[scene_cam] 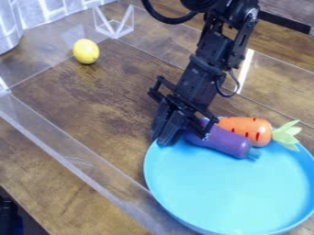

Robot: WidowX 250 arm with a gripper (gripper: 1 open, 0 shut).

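Note:
My black gripper (172,124) is low at the upper left rim of a blue plate (227,197), its tips beside the left end of a purple eggplant toy (223,143). It looks shut; whether anything is between its fingertips is hard to see. An orange carrot toy (245,127) with pale green leaves lies just behind the eggplant on the plate's back part.
A yellow lemon (86,51) lies on the wooden table (73,101) at the upper left. A clear plastic piece (113,23) and a white object (6,23) are at the back left. A transparent strip runs along the left side.

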